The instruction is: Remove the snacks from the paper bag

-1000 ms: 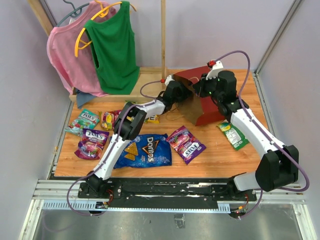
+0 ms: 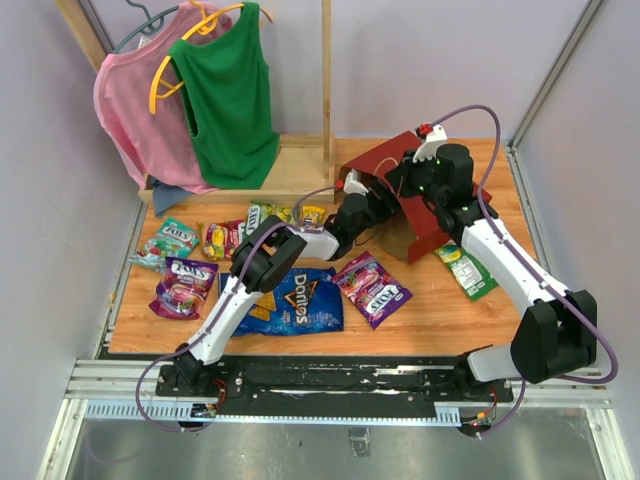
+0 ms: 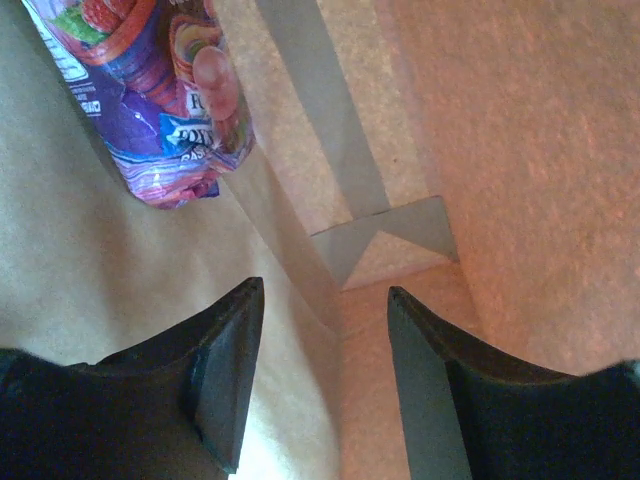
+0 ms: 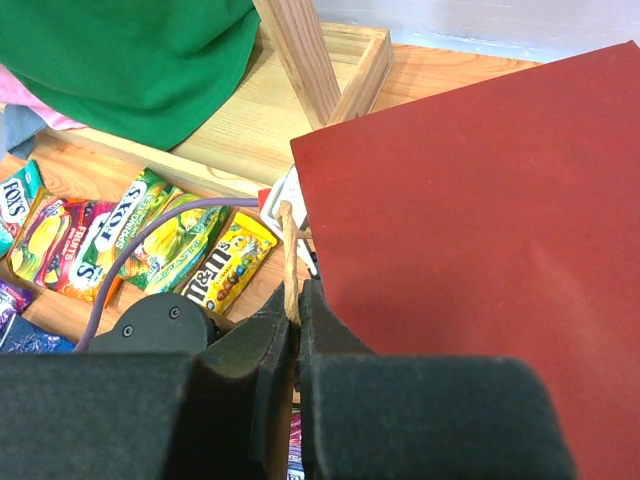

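Note:
The red paper bag lies tipped on the table, its mouth toward the left arm. My left gripper reaches inside it, fingers parted with nothing between the fingers. In the left wrist view a purple-and-blue snack packet rests deeper in the bag, ahead and to the left of those fingers, not touching them. My right gripper is shut on the bag's twisted paper handle, by the upper edge of the bag. In the top view the packet inside is hidden.
Several snacks lie outside: a blue Doritos bag, a purple Skittles-like packet, a green packet right of the bag, and a yellow M&M's packet. A wooden clothes stand borders the back.
My left gripper has shifted toward the front and rightward, deeper into the bag. The bag's opening has moved slightly, while the right arm stays nearly still.

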